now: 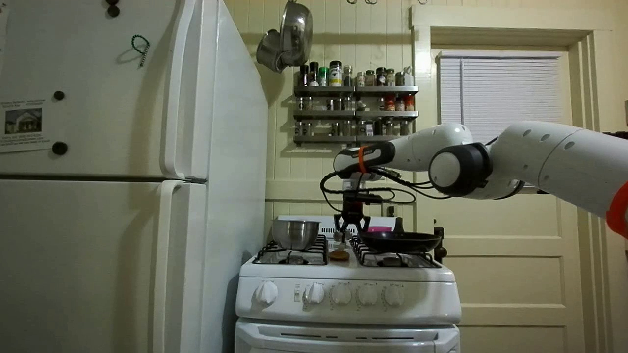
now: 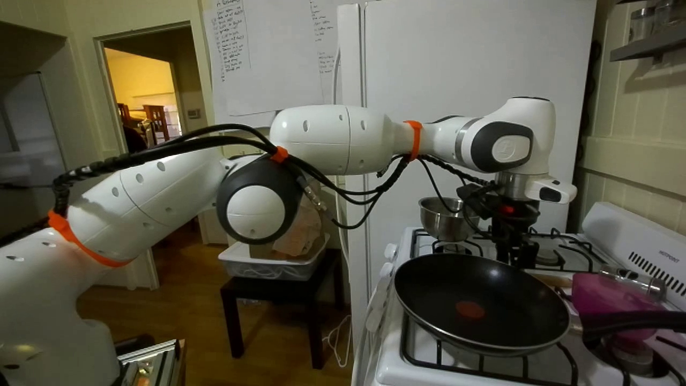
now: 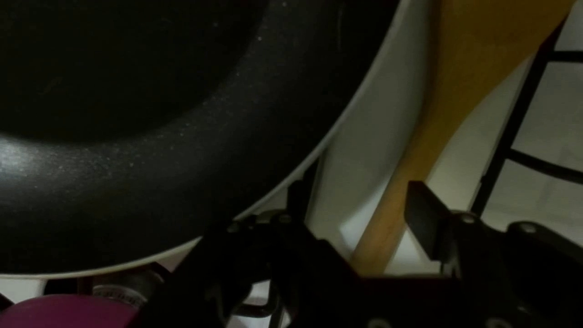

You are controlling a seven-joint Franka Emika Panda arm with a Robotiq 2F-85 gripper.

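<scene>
A wooden spoon [image 3: 418, 147] lies on the white strip of stovetop between the burner grates, its wide end towards the top of the wrist view. In that view my gripper has its two black fingertips apart, one on either side of the spoon's handle, and a gap shows between handle and fingers. From the front, the gripper [image 1: 353, 228] points straight down over the middle of the stove [image 1: 347, 271]. The far end of the handle is hidden behind the gripper's body.
A black frying pan [image 2: 482, 305] sits on the right burners, its rim very close to one finger. On the left burners stands a steel pot [image 1: 296, 235]. Something pink [image 2: 611, 302] is behind the pan. The fridge [image 1: 241, 176] bounds the left side.
</scene>
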